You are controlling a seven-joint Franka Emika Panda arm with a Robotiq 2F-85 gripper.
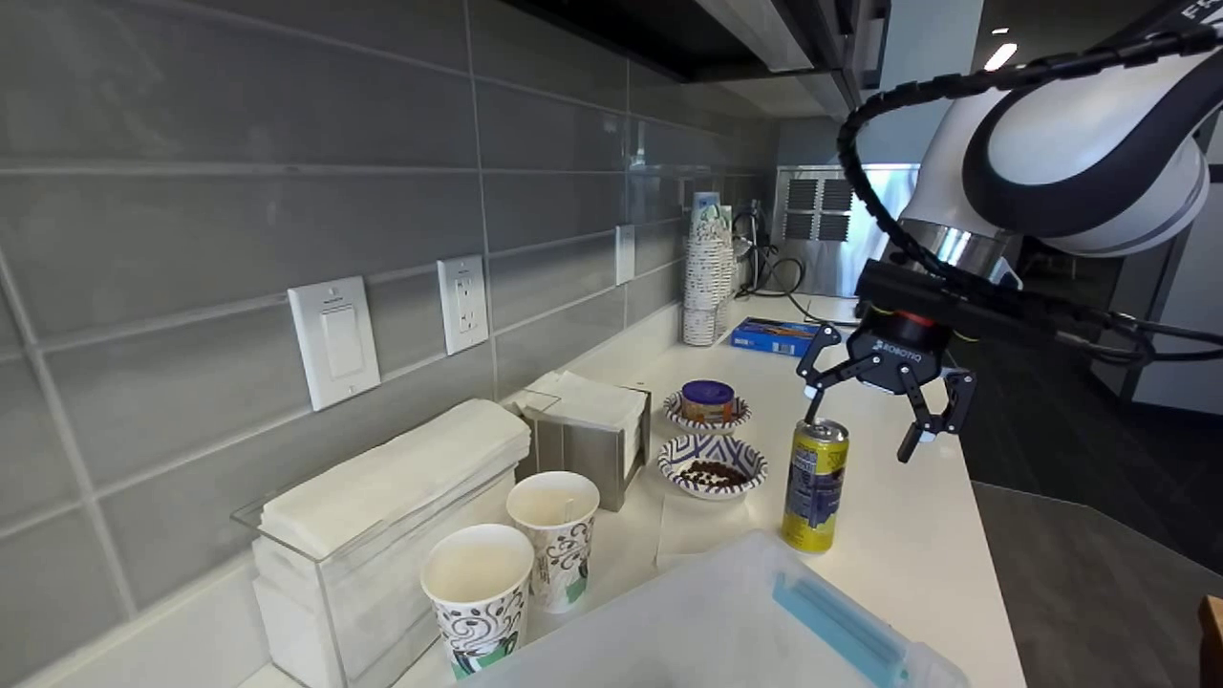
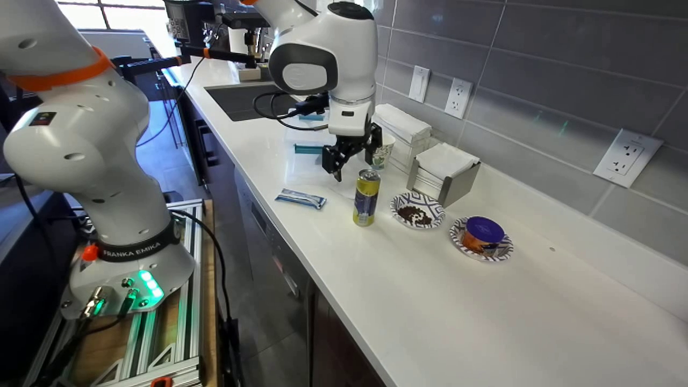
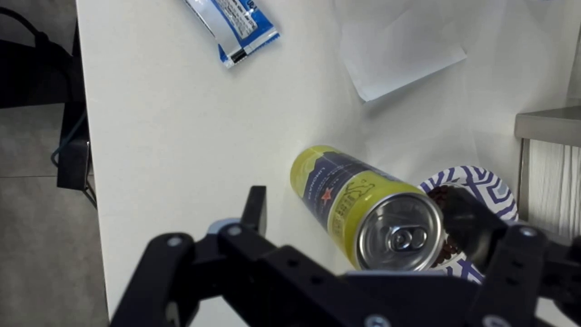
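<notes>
A yellow and dark blue can [image 1: 815, 491] stands upright on the white counter [image 2: 413, 309]. My gripper [image 1: 862, 434] is open above the can's top, with its fingers [image 1: 911, 438] spread wide. In the wrist view, the can [image 3: 348, 199] lies between and just beyond the two fingers; I see no contact. A patterned bowl [image 1: 713, 465] of small dark brown pieces sits beside the can. Part of that bowl [image 3: 495, 190] is hidden behind a finger in the wrist view.
A blue-and-silver wrapped bar [image 2: 301, 198] lies near the front edge. Another bowl bears a purple-lidded tub [image 2: 484, 232]. Napkin holders [image 1: 633, 447], paper cups [image 1: 479, 591] and a translucent bin lid [image 1: 688, 619] crowd one end. The opposite end has much bare counter.
</notes>
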